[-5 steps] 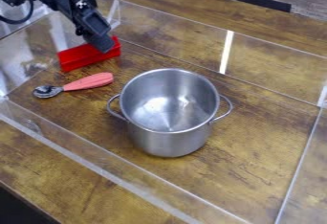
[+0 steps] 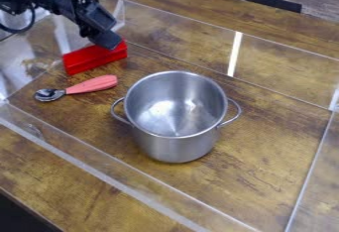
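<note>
A black gripper point(image 2: 99, 33) hangs at the upper left, its tip low over a red block point(image 2: 93, 59) lying near the left wall; whether it touches the block or is open I cannot tell. An ice-cream scoop with a pink handle point(image 2: 91, 84) lies in front of the block. A steel pot point(image 2: 173, 137) with two handles stands at the centre.
Clear plastic walls surround the wooden work surface point(image 2: 272, 137). The right side and the back of the surface are free of objects.
The gripper dipped and shifted slightly over the last second, staying by the red block. The pot and scoop have not moved.
</note>
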